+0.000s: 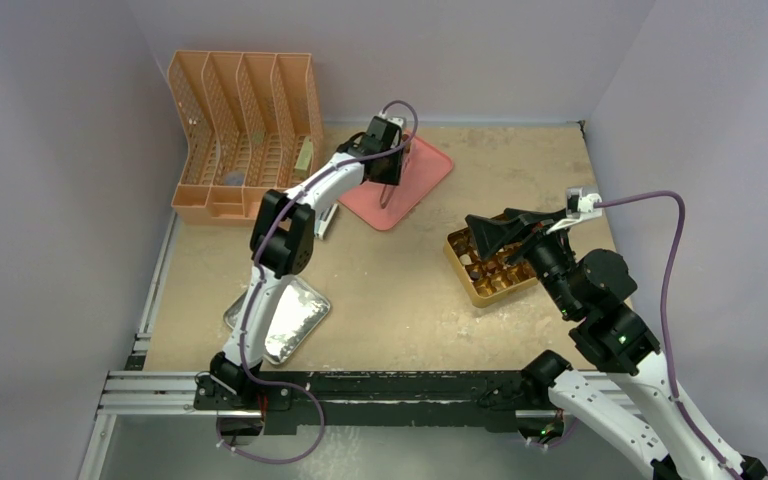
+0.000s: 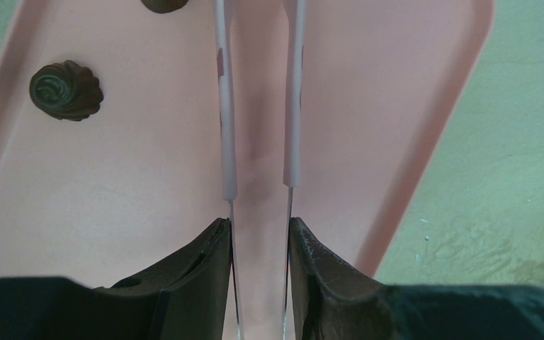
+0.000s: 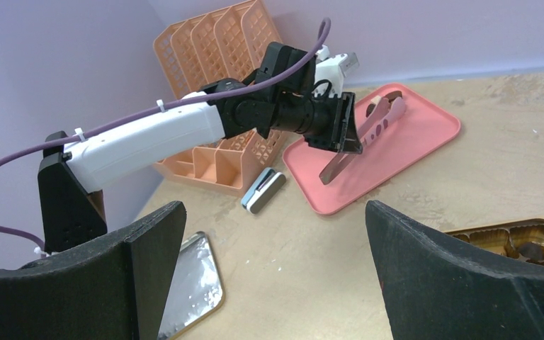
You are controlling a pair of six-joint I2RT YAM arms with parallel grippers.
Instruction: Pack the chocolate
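Observation:
A pair of pink tongs point(image 3: 379, 131) is held in my left gripper, its two arms squeezed between the black fingers. They slant down over the pink tray point(image 1: 425, 170). On that tray sits a dark swirled chocolate point(image 2: 66, 91), left of the tongs. Another brown piece point(image 2: 164, 4) is cut off by the upper edge of the left wrist view. The tongs' tips lie outside that view, so whether they pinch anything is hidden. Over the gold box point(image 1: 481, 300) with small compartments, my right gripper stands open and empty.
An orange divided rack point(image 1: 200, 205) stands at the back left. Beside the pink tray lies a stapler-like object point(image 3: 263, 191). A silver tray point(image 1: 305, 325) rests at the front left. The middle of the table is bare.

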